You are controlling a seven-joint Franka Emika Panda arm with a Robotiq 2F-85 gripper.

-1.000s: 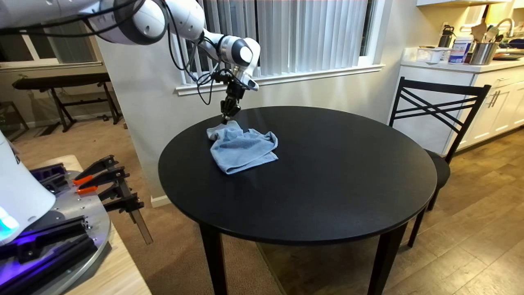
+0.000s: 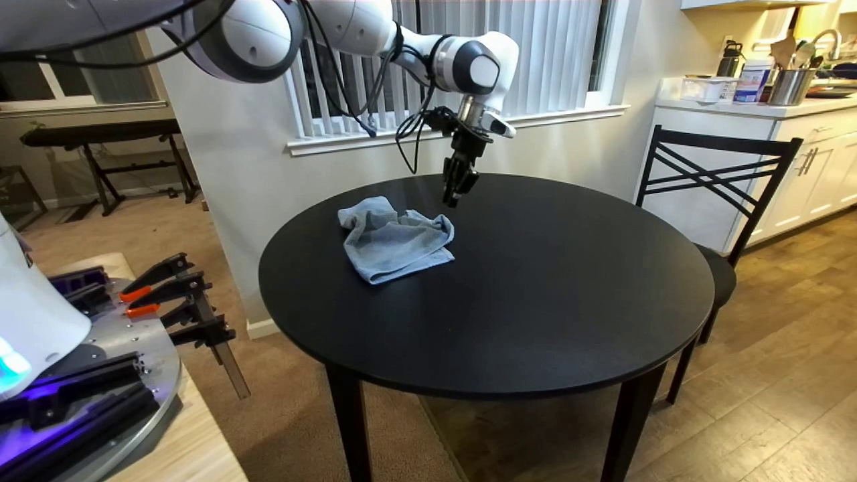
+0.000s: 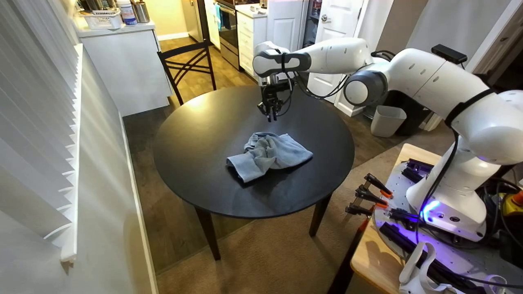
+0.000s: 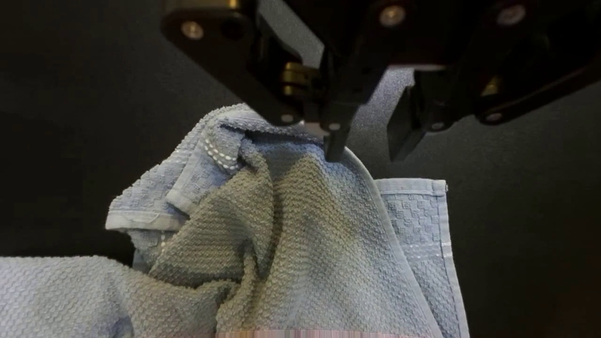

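Observation:
A crumpled grey-blue cloth [image 2: 394, 245] lies on the round black table [image 2: 554, 297], its folds bunched in the middle. My gripper [image 2: 451, 199] hangs above the table near the cloth's right end in exterior view 1. Exterior view 2 puts the gripper [image 3: 271, 118] just beyond the same cloth [image 3: 287, 152], clear of it. From the wrist, the two fingers of the gripper stand apart with a gap between them and nothing held. One fingertip overlaps the upper edge of the cloth [image 4: 332, 242] in that view.
Most of the tabletop is bare. A black chair [image 2: 719, 165] stands at the table's far right side, close to the white counter [image 2: 723, 108]. The window sill [image 2: 554, 119] and wall run behind the table.
In exterior view 1 the arm and gripper have moved right, from over the cloth's far left corner to beside its right end. The cloth looks unmoved.

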